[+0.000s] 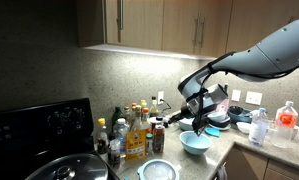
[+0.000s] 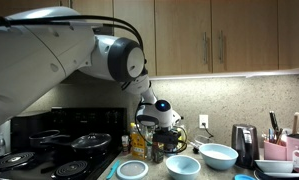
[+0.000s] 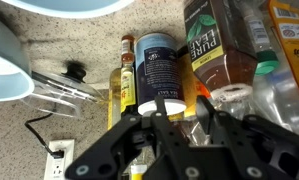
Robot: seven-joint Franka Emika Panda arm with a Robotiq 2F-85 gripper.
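Observation:
My gripper point(image 1: 170, 113) hangs over the counter near a group of bottles, its fingers apart. In the wrist view the gripper comes in from the lower edge with nothing held between its fingers. Ahead of it is a dark-labelled jar point(image 3: 159, 70) with a pale end. To the right of that jar lies a brown bottle point(image 3: 221, 45) with a green and white label, and to its left a slim small bottle point(image 3: 127, 75). Whether the gripper touches the jar cannot be told.
Several bottles point(image 1: 137, 138) crowd the counter by the wall. A light blue bowl point(image 1: 195, 142) sits right of them, and a flat round lid with a light blue rim point(image 1: 157, 170) in front. Stove and pans point(image 2: 79, 143) are at left in the second exterior view. A wall outlet point(image 3: 57, 160) shows.

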